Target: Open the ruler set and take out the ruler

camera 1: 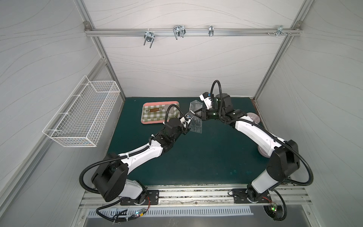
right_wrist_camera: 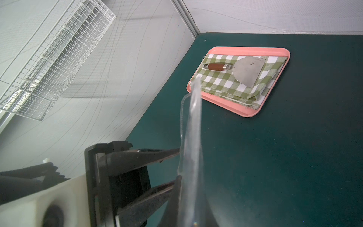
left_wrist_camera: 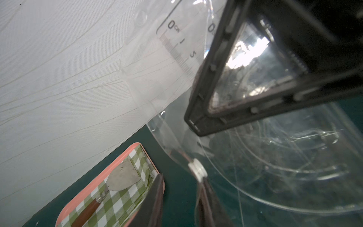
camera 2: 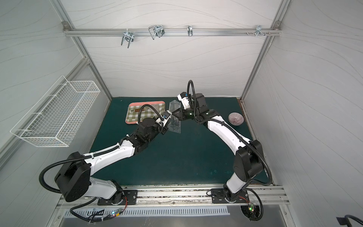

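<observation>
The clear plastic ruler set (camera 1: 196,126) is held upright above the table between both arms. In the left wrist view, the ruler markings (left_wrist_camera: 177,51) show through its clear plastic. My right gripper is shut on the set, and one dark right finger (left_wrist_camera: 200,113) lies across the plastic. At the set's edge, my left gripper stands part open, its fingertips apart. A small white closure piece (left_wrist_camera: 197,170) on the edge sits right at one left fingertip; whether they touch, I cannot tell.
A pink tray (right_wrist_camera: 226,105) holds a green checked cloth (right_wrist_camera: 211,81) and a wooden-handled scraper (right_wrist_camera: 247,70) at the back left. A white wire basket (camera 1: 85,113) hangs on the left wall. A bowl (camera 2: 236,118) stands at right. The front table is clear.
</observation>
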